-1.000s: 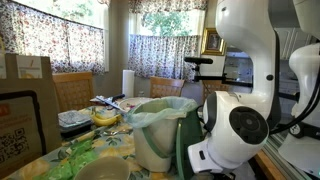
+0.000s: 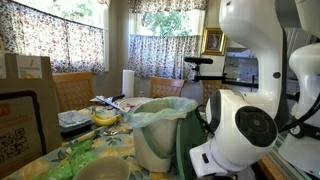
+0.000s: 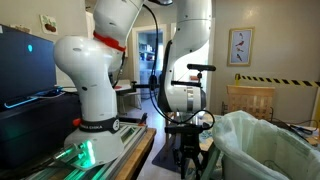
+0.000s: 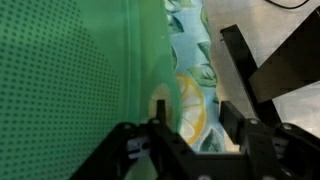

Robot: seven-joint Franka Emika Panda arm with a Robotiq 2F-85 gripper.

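Observation:
A green perforated panel point(image 4: 70, 90) fills the left of the wrist view, and its smooth edge runs down to my gripper. The gripper's fingers stand apart; the left finger point(image 4: 155, 135) overlaps the panel's edge in view, and the right one is over the patterned tablecloth. Whether either finger touches the panel cannot be told. In exterior view 1 the green piece point(image 2: 189, 135) stands between the arm and a pale bin point(image 2: 150, 150) with a translucent green liner point(image 2: 165, 108). The arm hides my fingertips there. Exterior view 2 shows the gripper point(image 3: 188, 165) low beside the bin.
A lemon-patterned tablecloth point(image 4: 193, 55) lies below. A dark upright piece point(image 4: 290, 60) stands at the wrist view's right. A beige bowl point(image 2: 104, 169), green packets point(image 2: 80, 152) and a cardboard box point(image 2: 22, 120) crowd the left of the table.
The arm has shifted somewhat to the right in exterior view 1, its upper link most clearly. The bin and the other table items look unmoved.

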